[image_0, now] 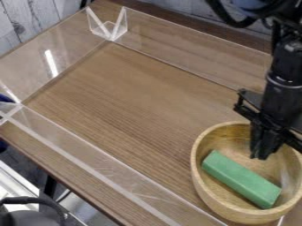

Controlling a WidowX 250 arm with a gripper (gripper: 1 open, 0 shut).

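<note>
A round beige bowl [210, 189] stands at the lower right, with a green rectangular block [239, 179] lying inside it. My black gripper [262, 145] hangs from the upper right over the back part of the bowl, above and behind the block. Its fingers look close together, and nothing shows held between them; their far side is partly hidden at the right edge of the view.
The wooden table top [124, 93] is clear across the middle and left. Clear plastic walls edge it at the left and lower left, and a clear bracket [108, 26] is at the back. Black hardware sits at the bottom left corner.
</note>
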